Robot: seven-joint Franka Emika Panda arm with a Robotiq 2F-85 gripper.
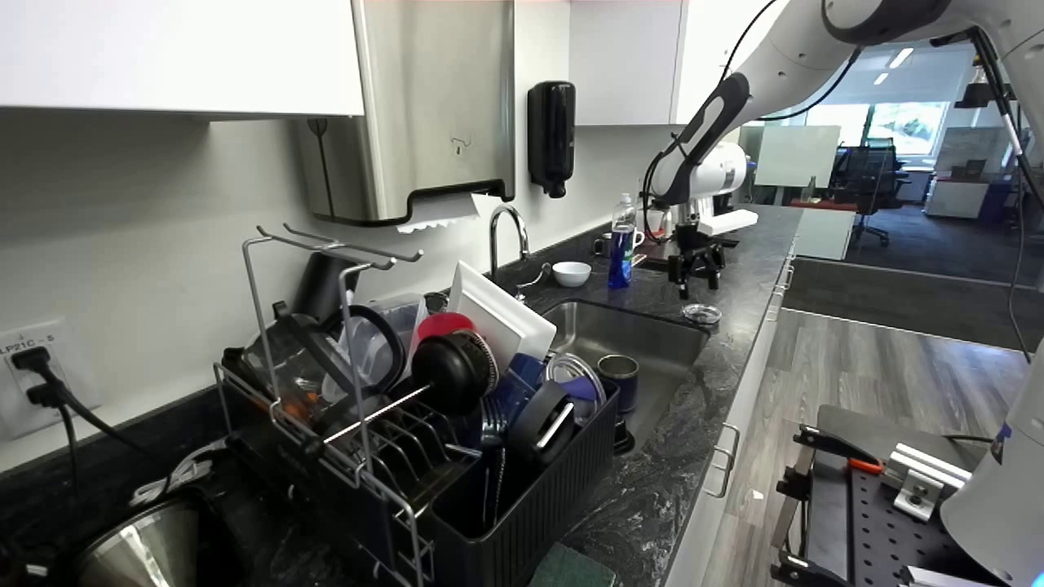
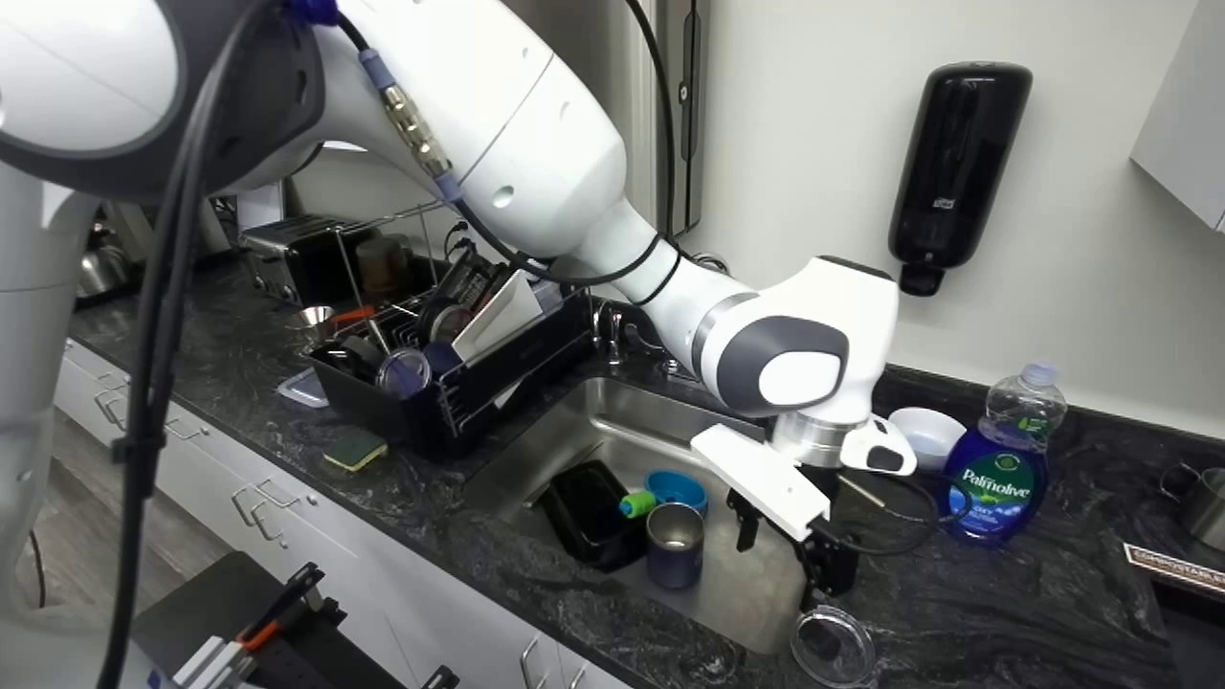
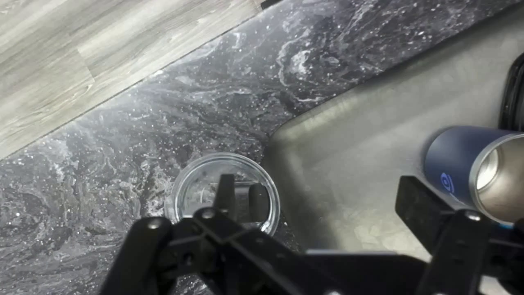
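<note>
My gripper stands open, nothing between its fingers, above the near corner of the sink. In the wrist view one finger (image 3: 224, 194) overlaps a clear round lid (image 3: 184, 189) that rests on the counter beside the sink edge; the other finger (image 3: 417, 206) is over the basin, close to the tumbler in the image. From the side, the gripper (image 1: 699, 289) hangs above the lid (image 1: 701, 314), with a gap between them. A dark blue tumbler (image 2: 675, 563) is in the steel sink (image 2: 735, 591), its metal inside showing.
The sink also holds a black container (image 2: 586, 517) and a blue cup (image 2: 678, 488) with a green item (image 2: 637, 503). Behind the gripper stand a dish soap bottle (image 2: 996, 477) and a white bowl (image 1: 572, 274). A loaded dish rack (image 1: 548, 509) flanks the sink.
</note>
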